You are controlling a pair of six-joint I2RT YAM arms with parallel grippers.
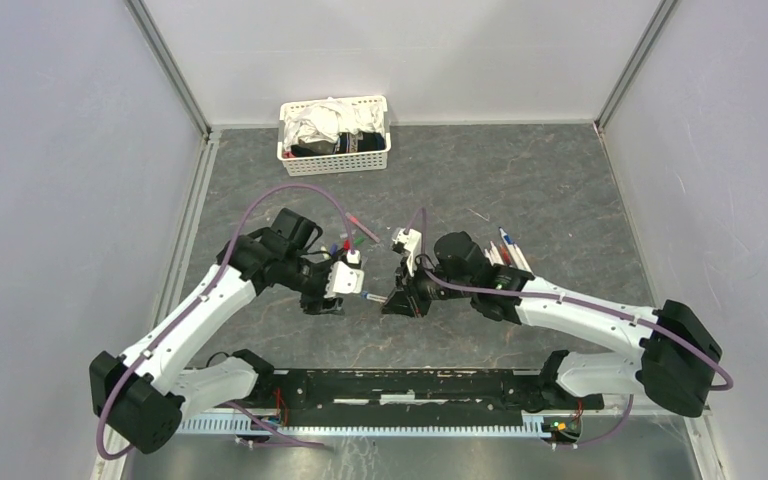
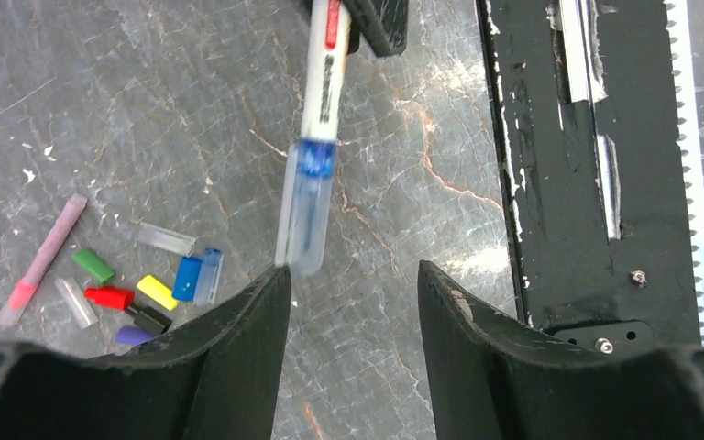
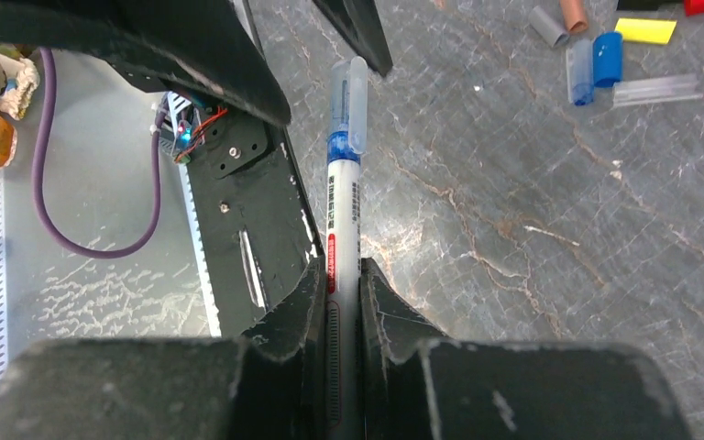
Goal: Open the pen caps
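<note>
A white marker [image 3: 343, 206] with a blue collar points out from my right gripper, which is shut on its body. Its clear cap [image 3: 347, 101], with a side clip, is on the far end. Around that end stands my left gripper, open, with bare floor showing between its fingers. In the left wrist view the cap [image 2: 308, 215] hangs toward the fingertips, nearer the one on the left side of the picture; contact cannot be told. From the top, the marker [image 1: 374, 297] bridges the short space between both grippers.
Loose caps, among them a blue one [image 2: 187, 278], a yellow one [image 2: 157, 291] and a green one [image 2: 93, 265], lie near the left arm. A pink marker [image 1: 363, 228] lies beyond. Several white markers [image 1: 513, 250] lie right. A white basket [image 1: 335, 167] stands at the back.
</note>
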